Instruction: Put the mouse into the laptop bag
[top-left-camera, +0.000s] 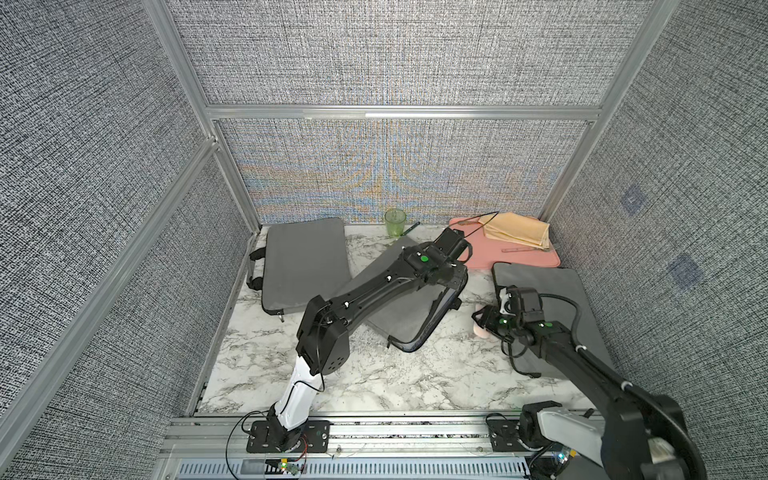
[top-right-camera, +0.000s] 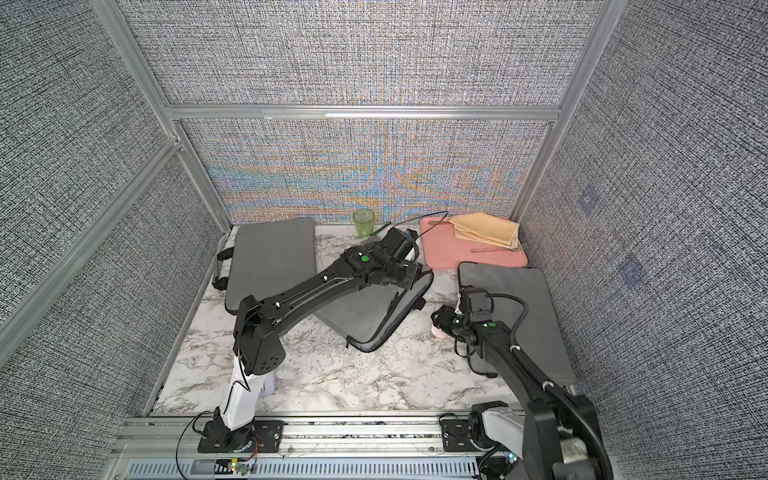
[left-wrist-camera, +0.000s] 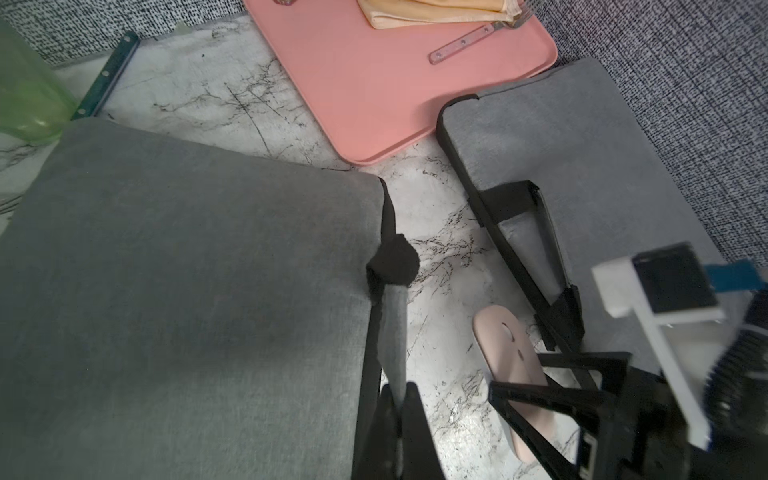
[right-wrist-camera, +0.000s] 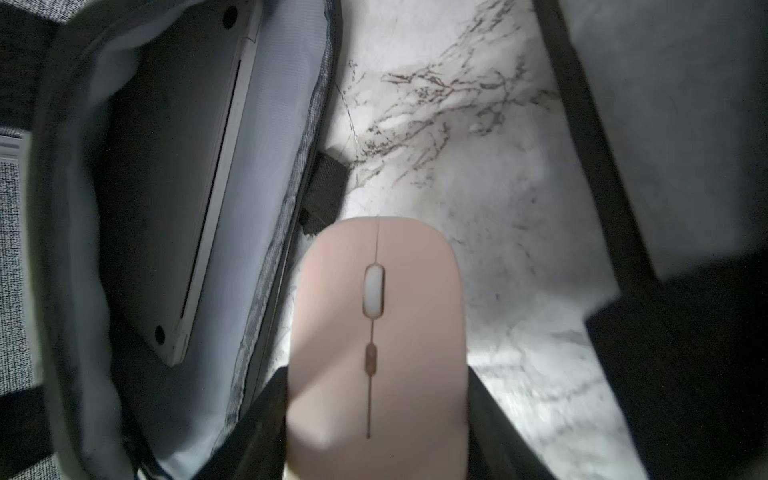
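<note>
The pink mouse (right-wrist-camera: 377, 344) is between the fingers of my right gripper, which is shut on its sides. It hangs just right of the middle grey laptop bag (top-left-camera: 404, 308). My left gripper is shut on that bag's handle (left-wrist-camera: 393, 324) and holds the upper side raised. In the right wrist view the bag's mouth gapes, showing a pale lining (right-wrist-camera: 240, 240) and a dark laptop (right-wrist-camera: 176, 160) inside. The left arm covers part of the bag in both top views.
A second grey bag (top-left-camera: 305, 268) lies at left, a third (top-left-camera: 560, 296) under the right arm. At the back are a green cup (top-left-camera: 395, 222) and a pink tray (top-left-camera: 480, 252) with a yellow cloth (top-left-camera: 516, 229). The front table is mostly clear.
</note>
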